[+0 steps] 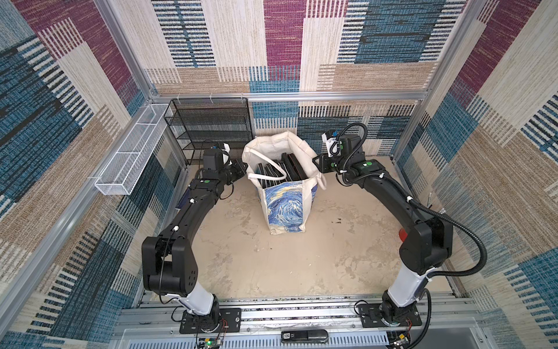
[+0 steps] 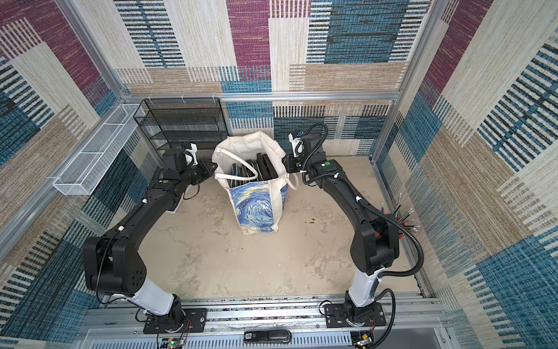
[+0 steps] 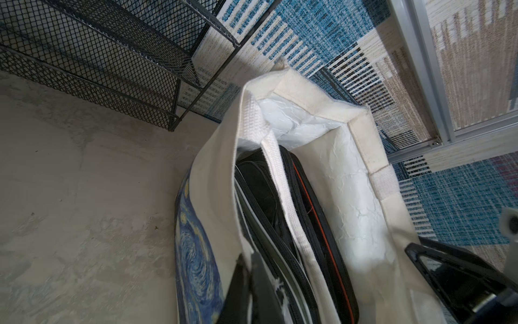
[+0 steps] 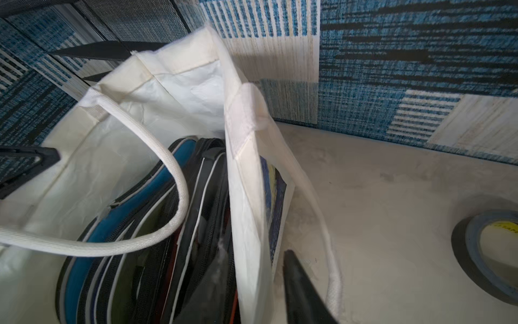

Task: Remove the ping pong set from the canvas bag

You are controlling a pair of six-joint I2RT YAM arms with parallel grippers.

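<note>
A cream canvas bag [image 1: 283, 206] with a swirled blue print stands upright at the back centre, packed with dark zippered cases [image 2: 264, 165]; I cannot tell which is the ping pong set. My left gripper [image 1: 238, 169] is shut at the bag's left rim, with its tips low in the left wrist view. My right gripper [image 1: 319, 164] is at the right rim; in the right wrist view its blurred fingers are apart around the bag's wall [image 4: 245, 205], near the hanging handle. Whether it touches the wall I cannot tell.
A black mesh rack [image 1: 206, 119] stands behind at left, and a white wire basket [image 1: 130, 151] hangs on the left wall. A tape roll [image 4: 474, 253] lies right of the bag, a red container [image 1: 403, 234] by the right arm. The front middle of the table is clear.
</note>
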